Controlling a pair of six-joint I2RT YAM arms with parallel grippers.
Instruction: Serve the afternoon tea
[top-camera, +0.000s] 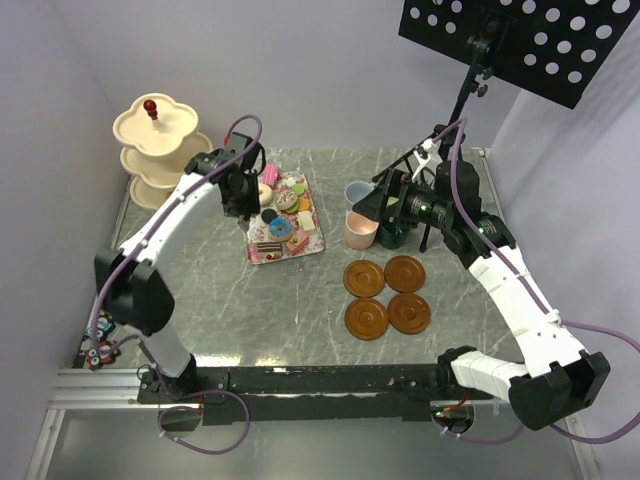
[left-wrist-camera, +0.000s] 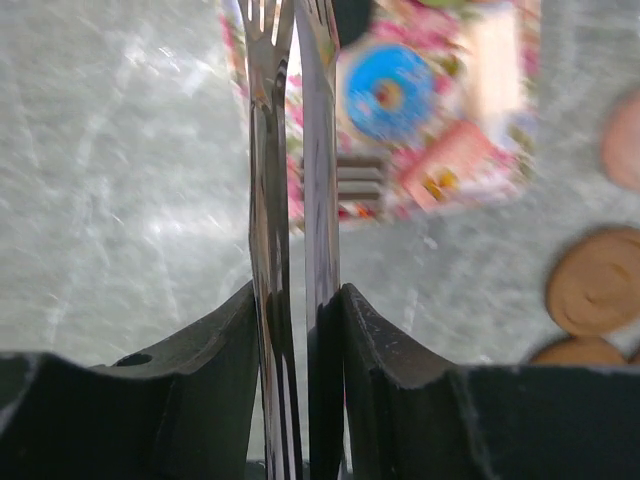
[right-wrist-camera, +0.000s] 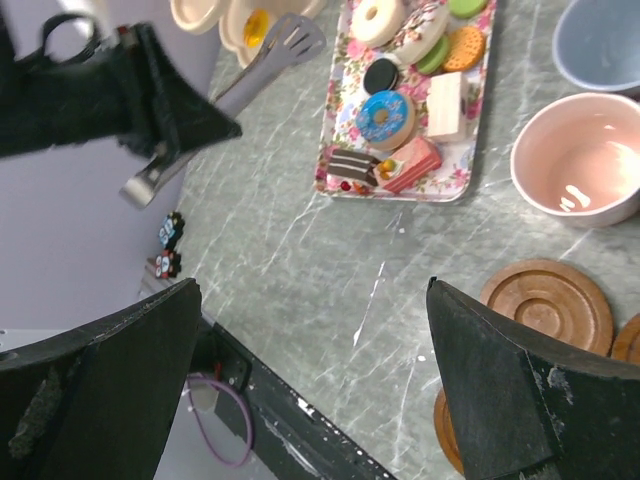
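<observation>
My left gripper is raised at the left edge of the pastry tray, shut on long metal serving tongs; its view is blurred. The tray holds donuts, cookies and cake pieces, among them a blue donut. The cream three-tier stand is at the back left, partly behind the left arm. Several brown coasters or small plates lie right of centre. My right gripper hangs open above the cups, nothing between its fingers.
A pink cup, a blue cup and a dark green one stand right of the tray. A black music stand rises at the back right. The table's front middle is clear, and a few small toys lie at its front left edge.
</observation>
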